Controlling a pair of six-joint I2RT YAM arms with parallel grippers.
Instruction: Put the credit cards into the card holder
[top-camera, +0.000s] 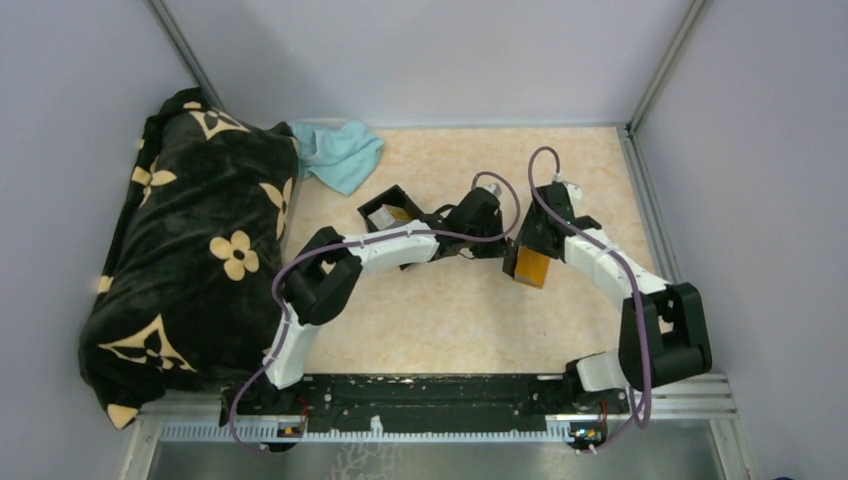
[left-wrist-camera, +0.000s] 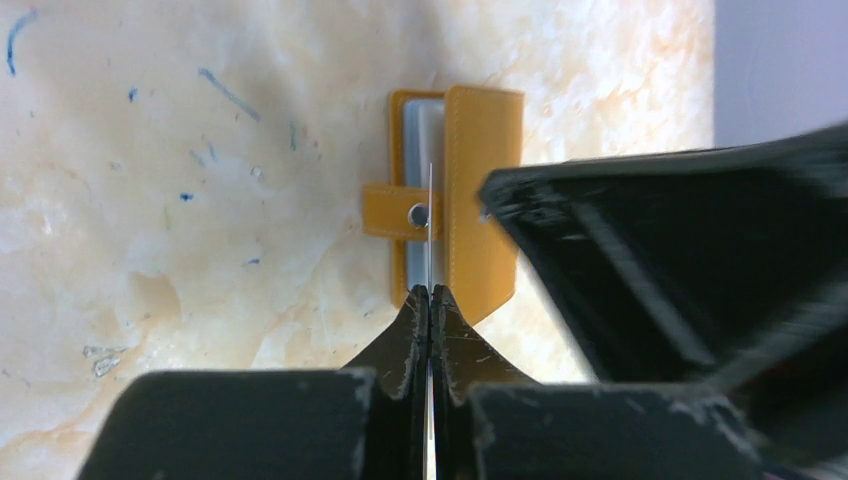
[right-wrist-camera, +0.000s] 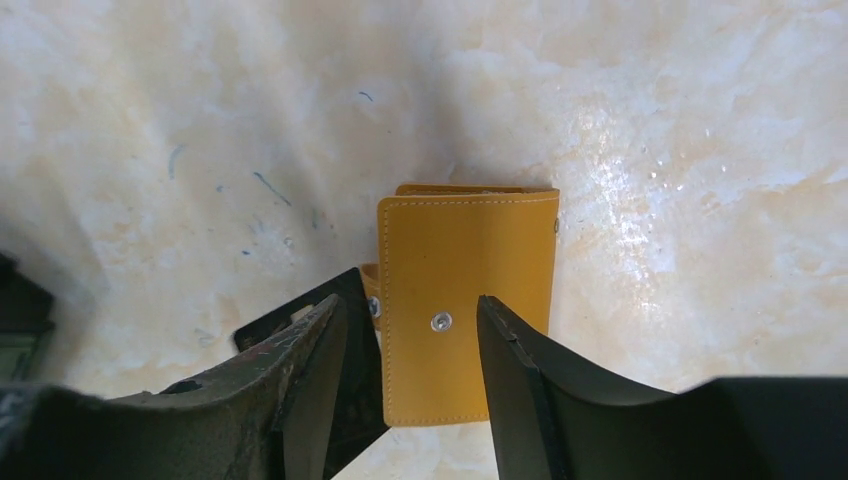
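Observation:
In the left wrist view the tan card holder (left-wrist-camera: 483, 190) shows its opening edge, a snap strap (left-wrist-camera: 390, 212) and a pale grey layer (left-wrist-camera: 424, 140) inside. My left gripper is shut on a thin card (left-wrist-camera: 430, 225), seen edge-on and pointing at that opening. From the right wrist view the card is black (right-wrist-camera: 352, 385), lying against the left edge of the holder (right-wrist-camera: 465, 260); whether its edge is inside cannot be told. My right gripper stands open over the holder, fingertips apart with nothing gripped. The top view has the left gripper (top-camera: 503, 248) beside the holder (top-camera: 533, 268).
A black box (top-camera: 376, 204) with pale and tan items is partly hidden beneath the left arm. A teal cloth (top-camera: 340, 155) lies at the back left, next to a dark flowered blanket (top-camera: 200, 260). Bare table stretches across the front.

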